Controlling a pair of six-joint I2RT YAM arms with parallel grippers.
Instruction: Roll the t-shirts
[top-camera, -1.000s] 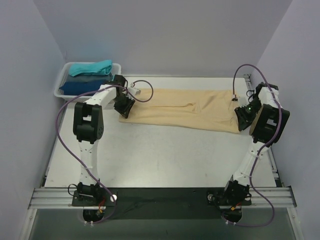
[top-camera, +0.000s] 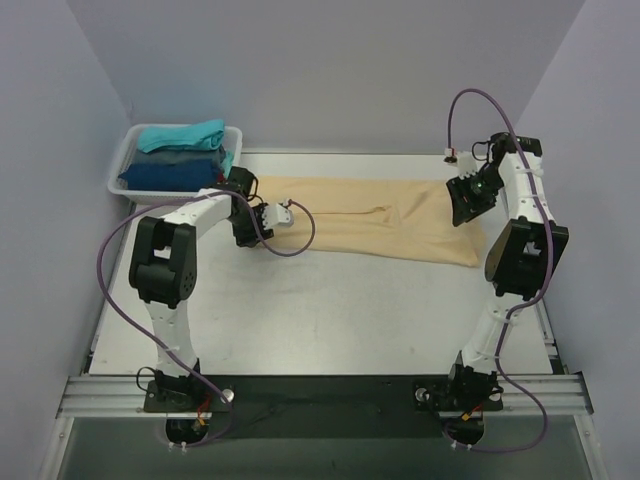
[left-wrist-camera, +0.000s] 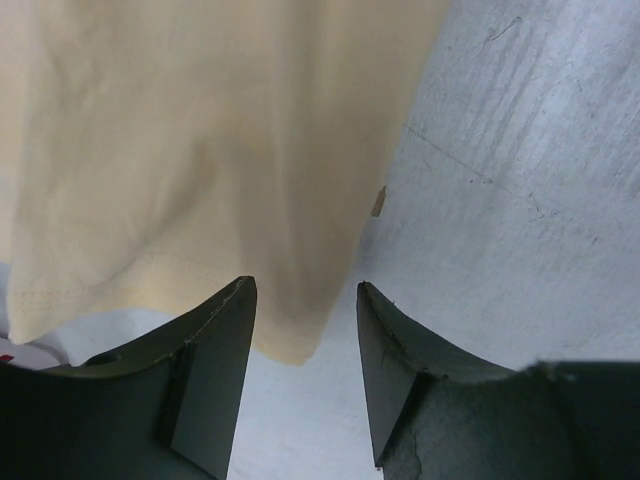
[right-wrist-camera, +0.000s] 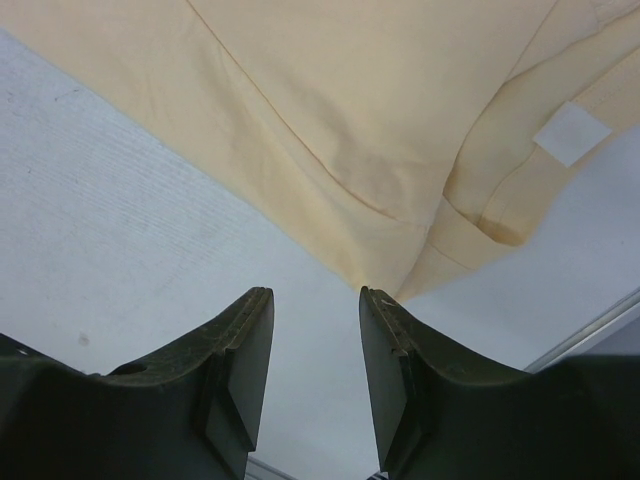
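A beige t-shirt (top-camera: 345, 225) lies spread in a wide, folded strip across the back half of the table. Its left end shows in the left wrist view, where a corner of the cloth (left-wrist-camera: 290, 335) reaches up to the gap of my open left gripper. In the right wrist view, my right gripper stands open with bare table between its fingers. The near corner of the shirt (right-wrist-camera: 385, 265) lies just past its right fingertip. A pale label (right-wrist-camera: 572, 133) shows on the cloth there. From above, both grippers partly cover the shirt's ends.
A white bin (top-camera: 125, 160) at the back left holds several folded cloths, with a turquoise one (top-camera: 180, 136) on top. Walls stand close on both sides and behind. The front half of the white table (top-camera: 330, 320) is clear.
My right gripper has moved left, from beside the shirt's right end to above it. My left gripper has shifted slightly at the left end. The shirt looks unmoved.
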